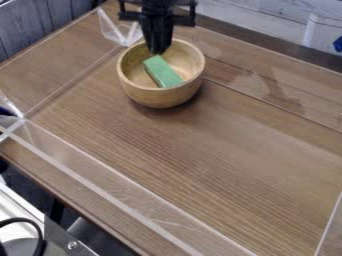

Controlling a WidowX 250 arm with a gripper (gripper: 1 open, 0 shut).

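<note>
A tan wooden bowl (181,94) sits on the wooden table near the back, holding a green block (163,70) that lies tilted inside. My dark gripper (159,48) is just above the bowl's back rim, shut, with nothing visible between its fingers; its tips are small and dark, partly hard to make out.
The wooden table (201,180) is mostly bare to the front and right. A clear plastic edge runs along the left and front left, and a cable lies at the bottom left. A pale wall edge is at the top right.
</note>
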